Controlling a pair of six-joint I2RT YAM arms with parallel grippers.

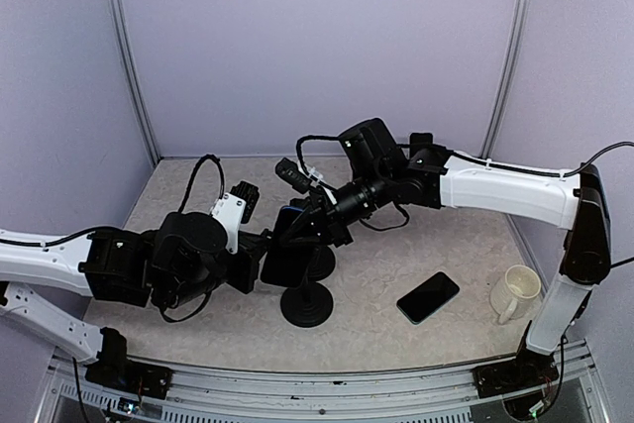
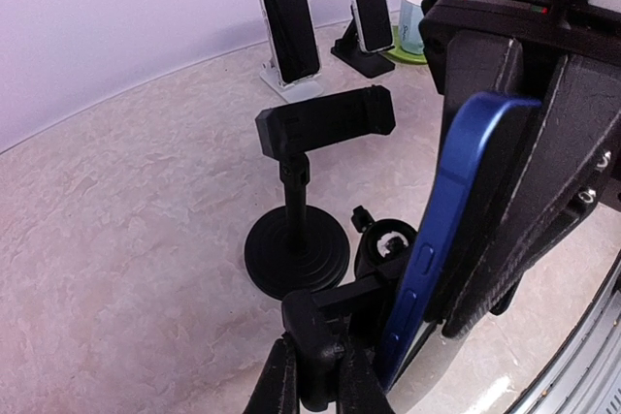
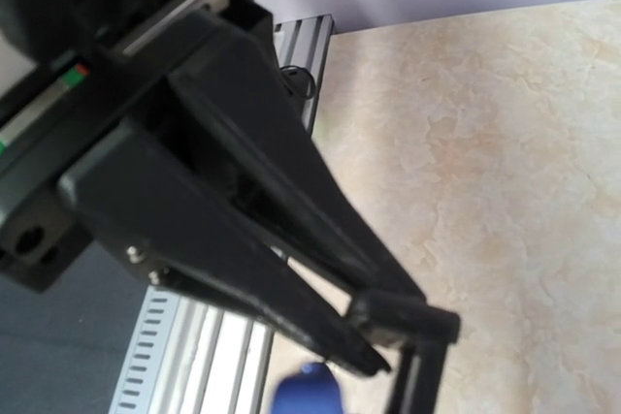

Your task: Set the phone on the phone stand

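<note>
In the middle of the table a blue-edged phone stands upright over a black phone stand. My left gripper is shut on the stand's black holder, low beside the phone. My right gripper is shut on the phone at its upper part, its black fingers covering much of it in the left wrist view. In the right wrist view only a blurred blue piece of the phone shows below the fingers. Whether the phone rests on the stand is hard to tell.
A second round black stand stands just behind. Another phone lies flat at the right, beside a white mug. Phones on small stands are at the back. The table's left part is clear.
</note>
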